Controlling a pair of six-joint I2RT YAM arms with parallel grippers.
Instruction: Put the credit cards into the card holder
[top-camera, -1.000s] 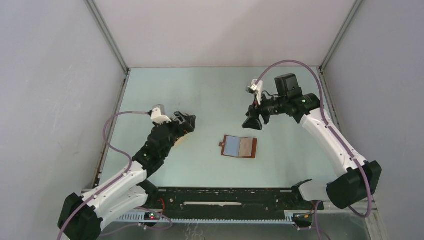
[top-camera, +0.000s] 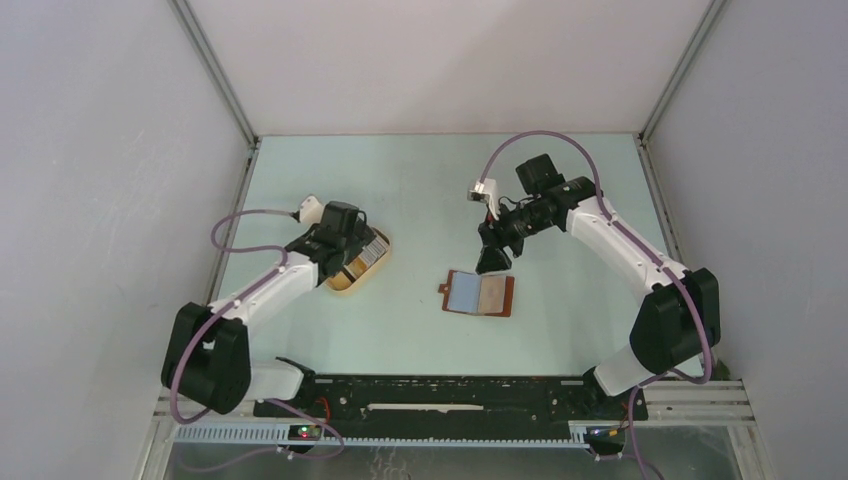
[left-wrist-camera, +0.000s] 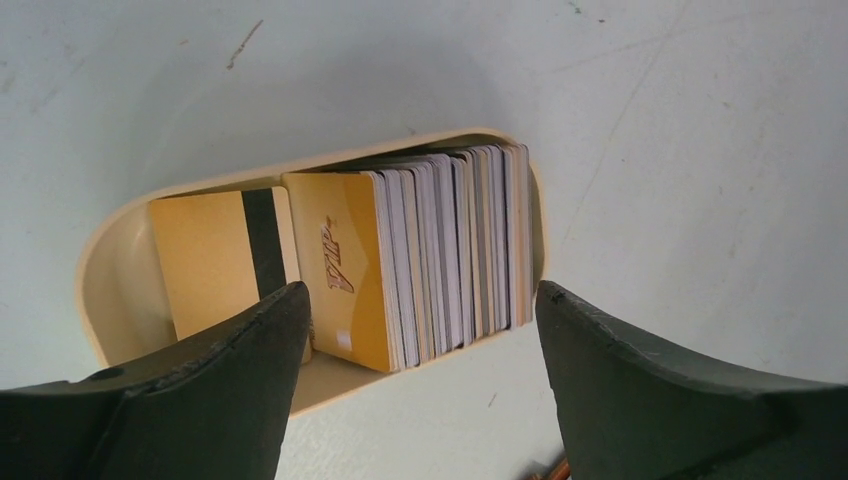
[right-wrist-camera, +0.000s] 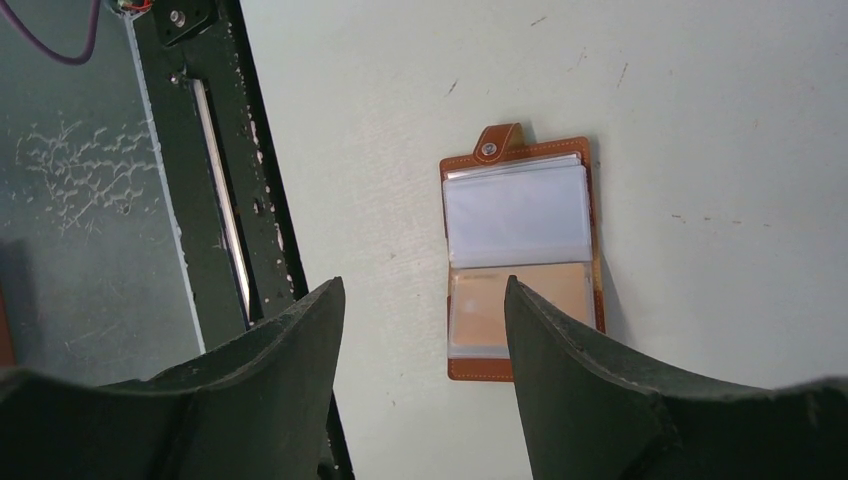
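Note:
In the left wrist view a beige oval tray (left-wrist-camera: 115, 320) holds a row of cards (left-wrist-camera: 440, 265) standing on edge and a yellow card (left-wrist-camera: 205, 255) with a dark stripe at its left end. My left gripper hovers over this tray, its fingers wide apart with nothing between them. The card holder (right-wrist-camera: 480, 370) lies open on the table, a brown case with clear sleeves and a snap tab, best seen in the right wrist view. Close above it, my right gripper is open and empty. From the top, the left arm hides part of the tray.
Bare table (top-camera: 420, 200) stretches between the tray and the holder, and behind both. A black rail (top-camera: 450, 400) runs along the front edge. Purple cables loop over both arms.
My left arm has shifted and turned over the tray, uncovering more of it. The right arm moved left and nearer the holder.

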